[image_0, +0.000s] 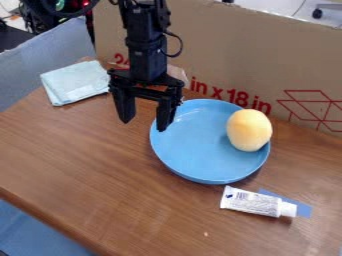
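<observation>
The black gripper (144, 114) hangs over the wooden table at the upper left edge of a blue plate (203, 158), its two fingers apart with nothing seen between them. A round pale orange object (249, 130) sits on the right side of the plate. A white tube (251, 202) lies on the table at the front right, below the plate. A folded light cloth (74, 81) lies at the back left.
A cardboard sheet (267, 60) stands along the back of the wooden table (107, 180). A grey edge runs along the left side. The front left and middle of the table are clear.
</observation>
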